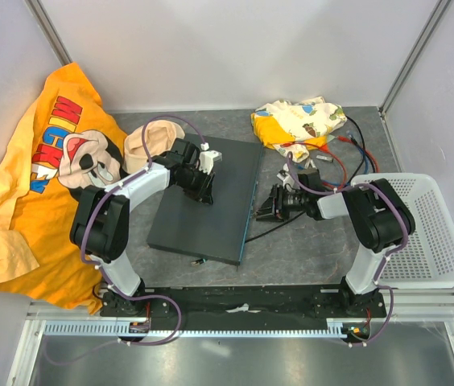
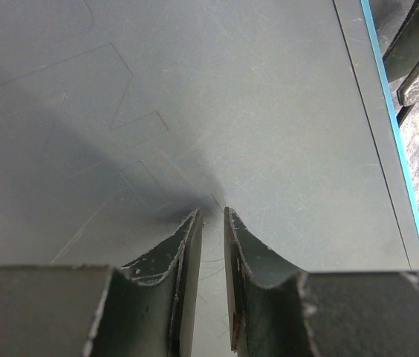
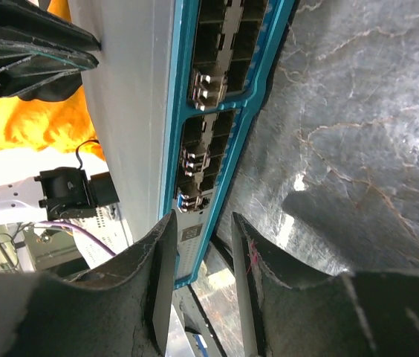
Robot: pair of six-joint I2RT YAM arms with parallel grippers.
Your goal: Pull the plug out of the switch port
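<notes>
The grey switch [image 1: 187, 233] lies flat in the middle, its blue-edged port row [image 3: 209, 149] facing right. The ports show metal latches; I cannot make out a plug in them. My left gripper [image 1: 206, 198] hangs over the switch's top [image 2: 120, 111], fingertips close together with a narrow gap, nothing visible between them. My right gripper [image 1: 259, 212] is beside the port side; in the right wrist view its fingertips [image 3: 203, 219] stand part open, in front of the lower ports, with nothing seen between them.
A white basket [image 1: 420, 265] stands at the right. Cloths [image 1: 299, 121] and cables lie at the back right, an orange cloth [image 1: 34, 225] along the left. A black cable runs beside the switch on the marble floor [image 3: 343, 149].
</notes>
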